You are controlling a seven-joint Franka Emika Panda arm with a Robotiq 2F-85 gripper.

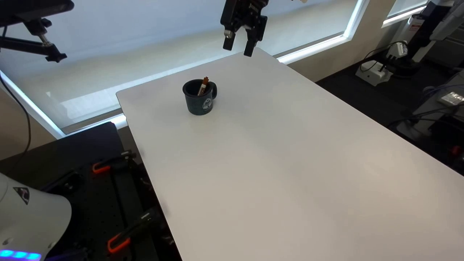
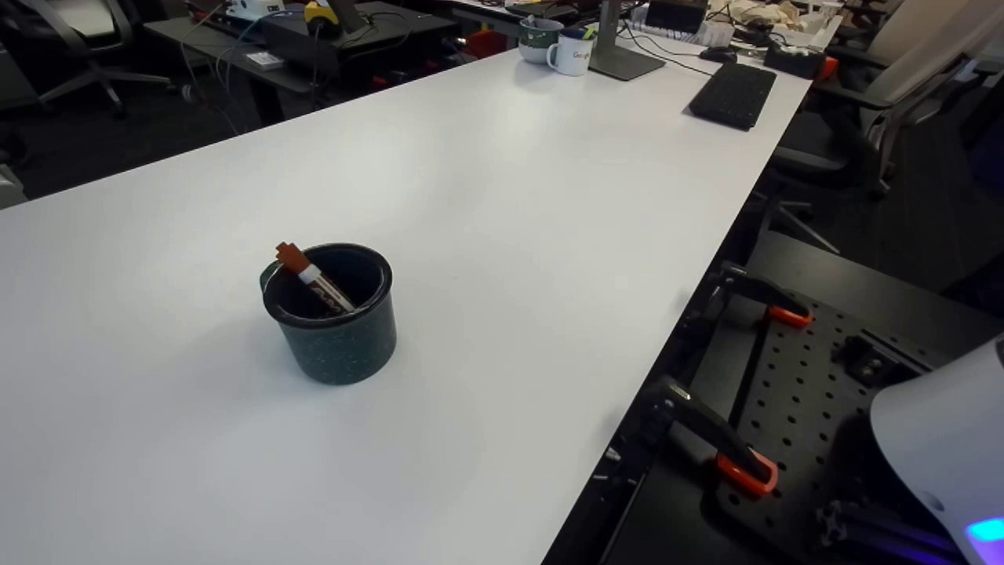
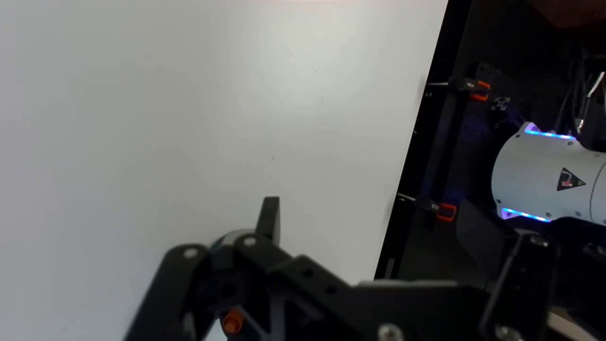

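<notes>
A dark green speckled mug [image 1: 199, 103] stands upright near the far left corner of the table, its handle pointing right in exterior view 1. Inside it leans a marker [image 2: 320, 286] with an orange-brown cap, jutting above the rim. My gripper [image 1: 239, 46] hangs high, behind and to the right of the mug in that view. Its fingers [image 1: 228, 42] are apart, and nothing shows between them. Exterior view 2 does not include the gripper. In the wrist view, the orange cap [image 3: 233, 321] peeks out from behind the gripper's dark parts, which cover most of the mug.
The white table [image 1: 282, 174] is bare around the mug. At its far end in exterior view 2 are a white mug [image 2: 571, 52], another green mug [image 2: 538, 39], a monitor stand and a keyboard [image 2: 734, 95]. Clamps [image 1: 119, 241] line the robot-base side.
</notes>
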